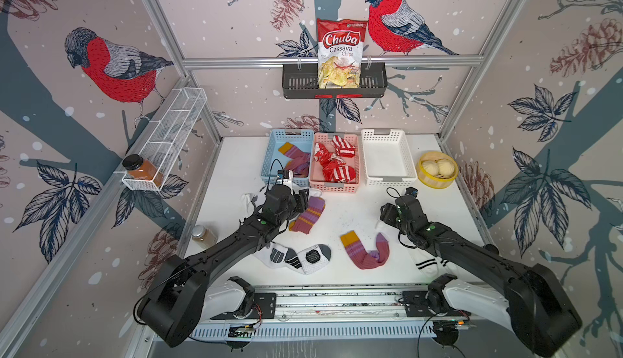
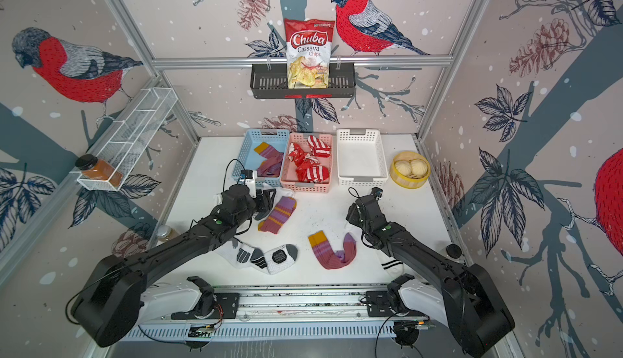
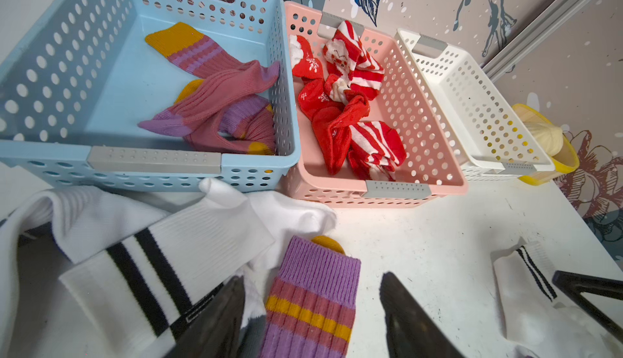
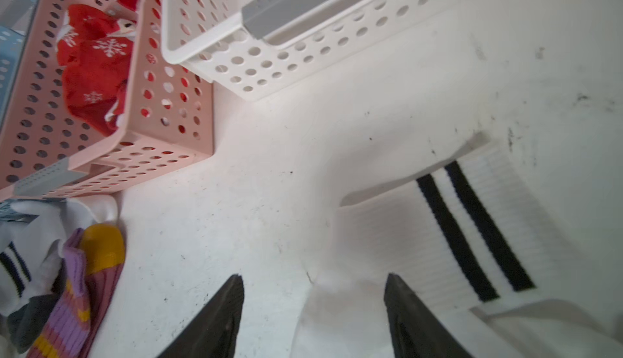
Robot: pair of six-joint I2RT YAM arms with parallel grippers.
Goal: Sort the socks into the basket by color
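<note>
In the blue basket lie purple socks with mustard ends. Red and white socks fill part of the pink basket, while the white basket is empty. My left gripper is part open above a purple striped sock, with white socks beside it; nothing shows gripped. Over a white sock with black bands, my right gripper stands open and empty. A purple and mustard sock lies curved between the arms. Grey-patterned white socks rest at the front left.
A yellow round container with pale round items stands right of the white basket. At the left edge is a small jar. Bare table shows in the centre, before the baskets.
</note>
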